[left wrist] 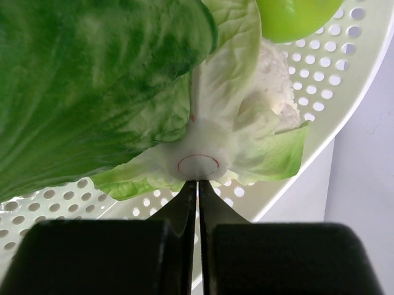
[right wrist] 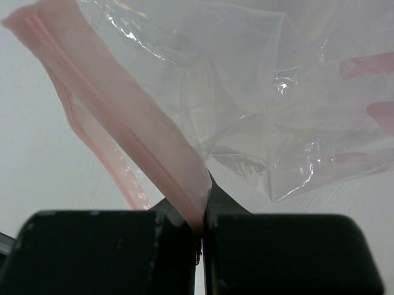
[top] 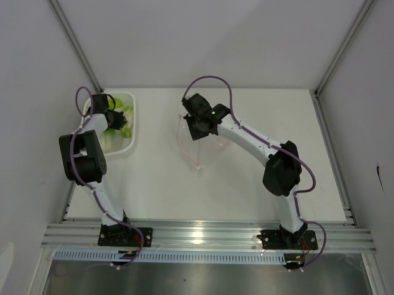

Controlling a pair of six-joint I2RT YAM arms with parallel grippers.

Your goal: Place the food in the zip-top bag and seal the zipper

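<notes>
My left gripper is shut with nothing between its fingers, over a white perforated basket (top: pixel 129 144) at the left of the table. In the left wrist view it sits at the base of pale lettuce leaves (left wrist: pixel 234 92), with a dark green leaf (left wrist: pixel 92 80) and a green round item (left wrist: pixel 301 12) alongside. My right gripper is shut on the pink zipper edge (right wrist: pixel 123 110) of the clear zip bag (right wrist: pixel 246 74), which stands partly open at the table's middle, mostly under the arm in the top view.
The white table (top: pixel 154 190) is clear in front of the bag, between basket and bag, and at the right. Grey walls and metal rails border it.
</notes>
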